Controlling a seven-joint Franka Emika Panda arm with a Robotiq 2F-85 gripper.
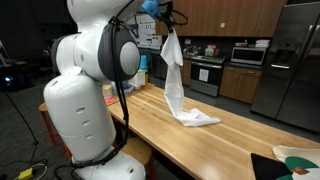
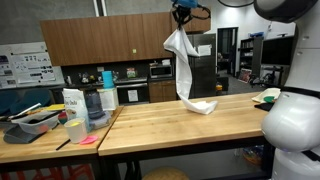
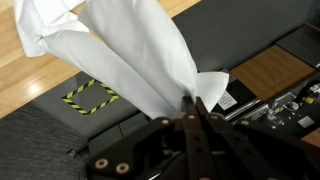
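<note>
A long white cloth hangs from my gripper, high above the wooden table. Its upper end is pinched at the fingertips of my gripper, which looks shut on it in the wrist view. Down below, the cloth's lower end lies crumpled on the tabletop. In the second exterior view the cloth stretches from near the top edge down to the table. Most of the gripper is cut off or small in the exterior views.
Much of the wooden table is bare. A black item and a green-and-white tray occupy its right end. Containers and a blue cylinder on a white box stand at the left in the second exterior view.
</note>
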